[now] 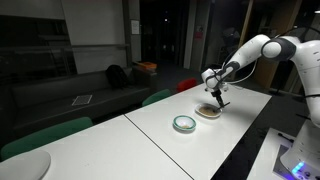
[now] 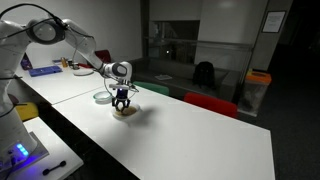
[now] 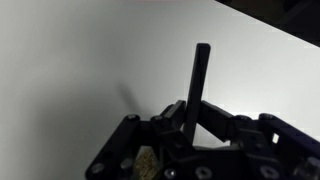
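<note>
A thin black handle (image 3: 196, 85) stands between the fingers of my gripper in the wrist view, and the fingers are shut on it. From the side, my gripper (image 1: 220, 98) hangs low over the white plate (image 1: 200, 114), near its right edge; the handle sticks out to the right. Brown food (image 1: 208, 110) lies on the plate. A bit of brown, grainy food (image 3: 147, 163) also shows below the fingers in the wrist view. The utensil's lower end is hidden, so contact with the food cannot be told.
A pale bowl with a green rim (image 1: 184, 118) stands left of the plate. A small dark utensil (image 2: 62, 165) lies near the robot's base. Green chairs (image 1: 157, 97) and a red chair (image 2: 211, 105) line the table. Much of the white table is bare.
</note>
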